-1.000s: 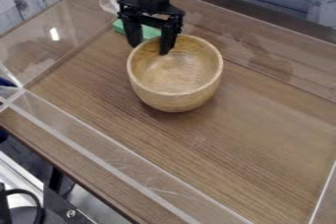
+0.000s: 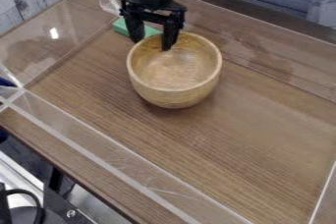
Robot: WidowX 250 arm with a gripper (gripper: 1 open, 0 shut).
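Observation:
A black robot gripper (image 2: 152,28) reaches down from the top of the view, its two fingers spread open at the far rim of a large round wooden bowl (image 2: 175,81). A green object (image 2: 129,26) lies behind the bowl on the left, partly hidden by the gripper. The bowl looks empty. What, if anything, is between the fingers is too small to tell.
The wooden table (image 2: 168,159) is clear in front and to the right of the bowl. A black cable (image 2: 27,198) curls at the lower left edge. Walls of the work area border the top.
The gripper has moved slightly back, its fingers still at the bowl's far rim. The bowl and green object look about where they were.

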